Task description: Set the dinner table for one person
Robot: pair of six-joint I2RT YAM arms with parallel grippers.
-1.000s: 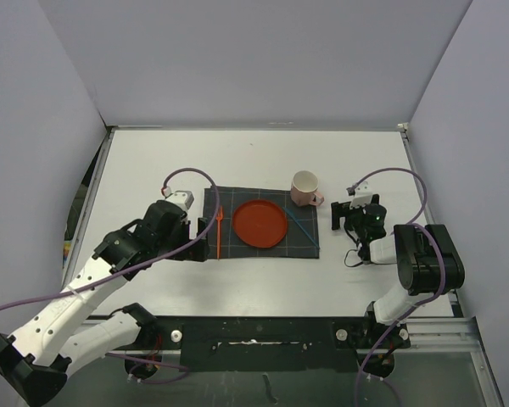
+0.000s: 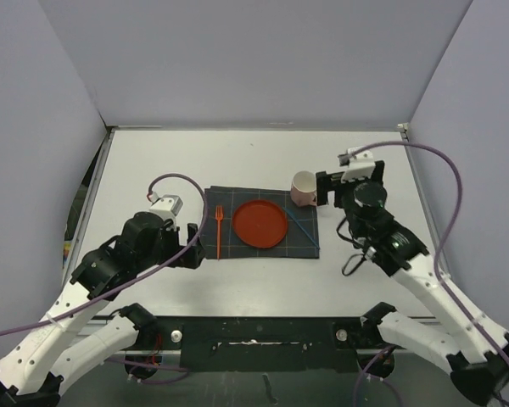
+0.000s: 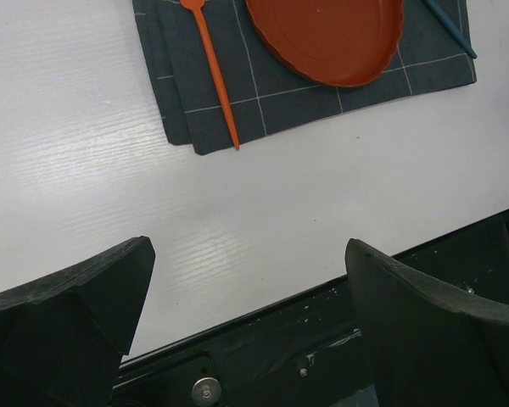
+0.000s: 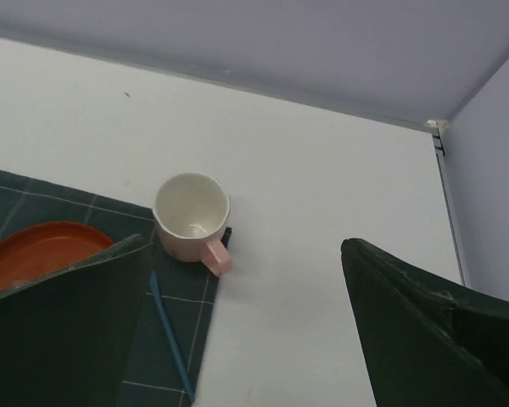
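A dark grid placemat [image 2: 251,248] lies mid-table, bearing an orange fork [image 2: 219,233] on the left, a red plate [image 2: 260,223] in the middle and a blue utensil [image 2: 302,229] on the right. A white mug [image 2: 303,185] with a pink handle sits at the mat's back-right corner. My open left gripper [image 2: 185,246] hovers left of the mat near the front, empty between its fingers in the left wrist view. My open right gripper [image 2: 338,182] is raised right of the mug, which shows beyond its fingers in the right wrist view.
The white table [image 2: 153,157] is clear at the back and left, and in front of the mat. Pale walls enclose the back and sides; a dark rail runs along the front edge.
The right arm has risen toward the camera and its gripper has moved back and left, nearer the mug. The left arm has shifted slightly. The table items are unchanged.
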